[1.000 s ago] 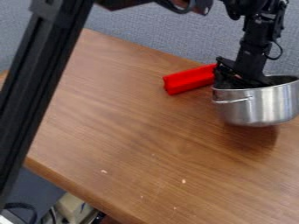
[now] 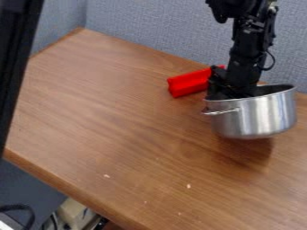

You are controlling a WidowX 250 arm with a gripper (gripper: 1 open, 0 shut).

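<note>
A steel pot (image 2: 254,117) with a side handle is tilted and raised off the wooden table (image 2: 114,117) at the right. My black gripper (image 2: 228,90) reaches down at the pot's left rim and partly into it; its fingers are dark and overlapped, so their opening is hard to make out. A red block (image 2: 188,82) lies behind and left of the pot, partly hidden by the gripper.
A grey fabric wall runs along the back. A dark upright bar fills the left edge, and cables show below the table's lower-left edge. The left and middle of the tabletop are clear apart from small specks.
My gripper and the pot have shifted a little to the left and slightly down, nearer the front. The dark bar at left has moved leftward.
</note>
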